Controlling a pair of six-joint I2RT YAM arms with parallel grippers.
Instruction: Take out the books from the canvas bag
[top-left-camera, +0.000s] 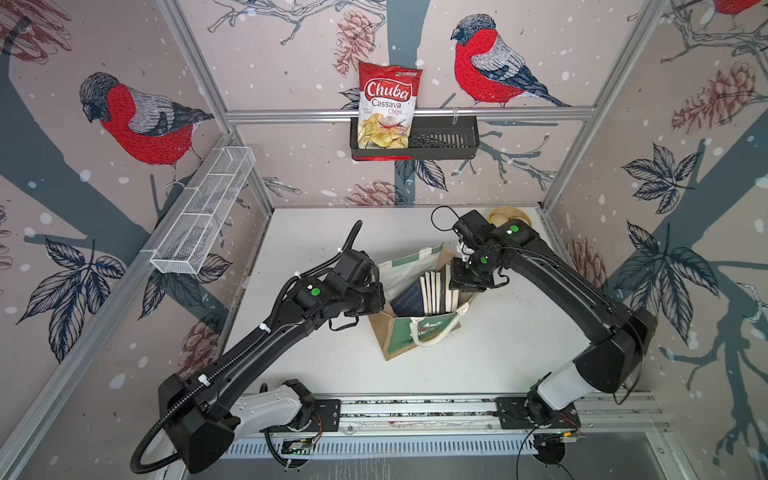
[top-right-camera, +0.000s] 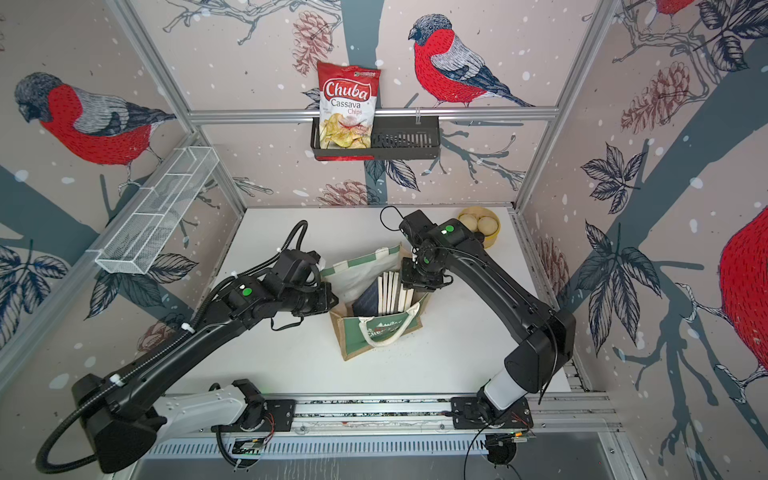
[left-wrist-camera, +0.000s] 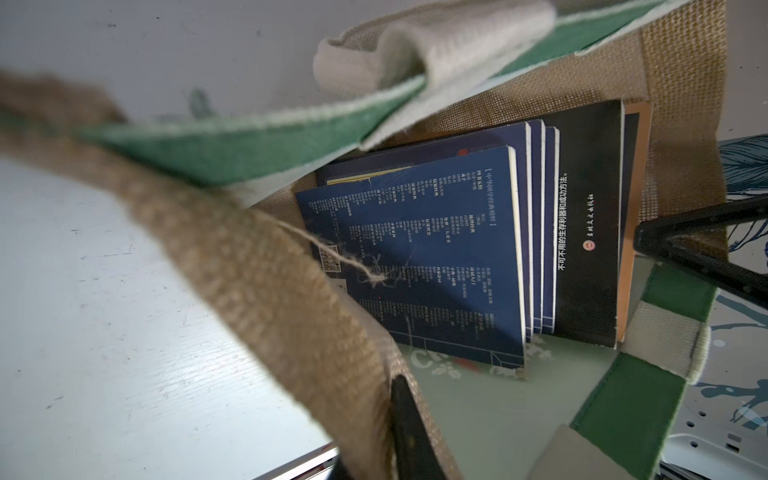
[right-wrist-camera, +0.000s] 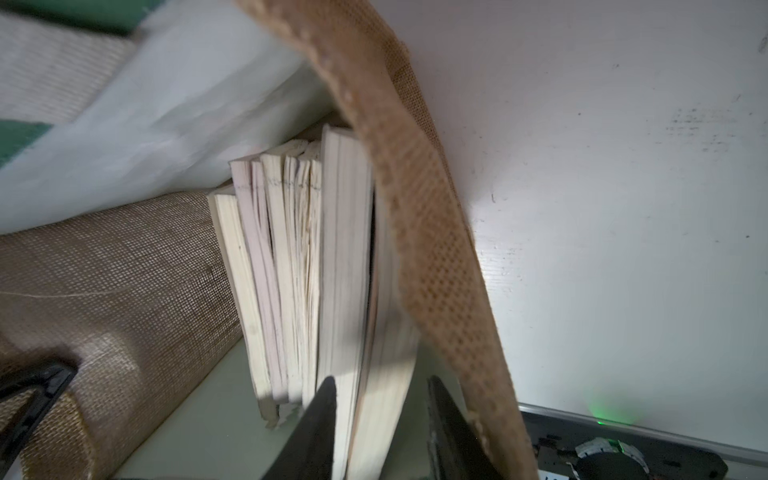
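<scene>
The burlap canvas bag (top-left-camera: 384, 339) with green-white trim stands open mid-table. Inside, several books (top-right-camera: 390, 293) are packed upright, dark blue and black covers (left-wrist-camera: 416, 264) showing in the left wrist view, page edges in the right. My left gripper (top-left-camera: 374, 289) is at the bag's left side, its fingers by the burlap rim in its wrist view; whether cloth is between them is unclear. My right gripper is part open over the bag's right end, its fingertips above the rightmost books, just inside the burlap edge.
A yellow container of round items (top-right-camera: 478, 225) stands at the back right. A dark shelf (top-left-camera: 441, 140) with a chips bag hangs on the back wall, a white wire basket (top-left-camera: 200, 212) on the left. The table around the bag is clear.
</scene>
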